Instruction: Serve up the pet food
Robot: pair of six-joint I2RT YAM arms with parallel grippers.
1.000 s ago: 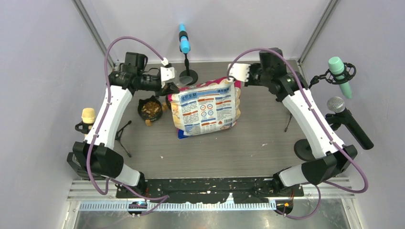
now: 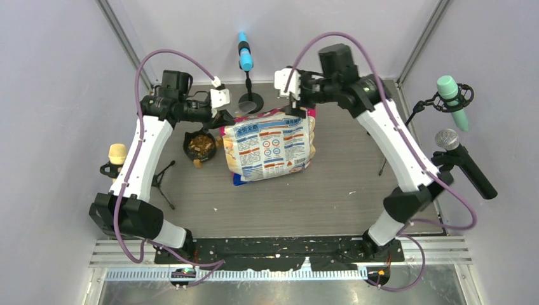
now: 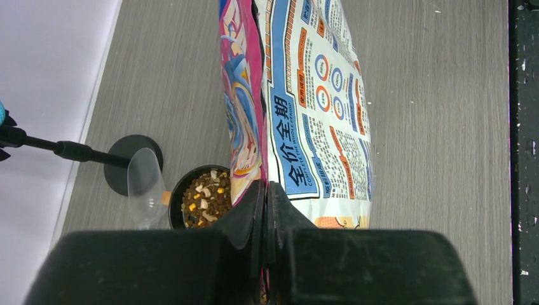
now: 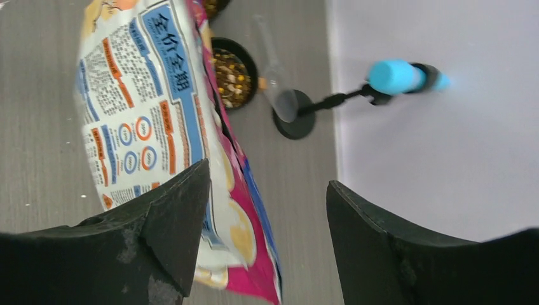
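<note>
The pet food bag [image 2: 267,149], white with blue print and a pink edge, lies on the table. My left gripper is shut on the bag's pink top edge at its left end. My right gripper, blurred from above, hangs open over the bag's right end. A dark bowl of kibble [image 3: 204,198] sits behind the bag, partly hidden, and another bowl [image 2: 200,145] of food stands left of it. A clear scoop [image 3: 145,187] rests beside the rear bowl.
A blue microphone on a black stand [image 2: 250,100] stands at the back centre. Other microphones [image 2: 464,165] flank the table. The table's front is clear, and microphone stands are on its right [image 2: 349,190].
My right arm has swung left and toward the back, over the bag's top edge. My left gripper and the bag shifted slightly left since a second ago.
</note>
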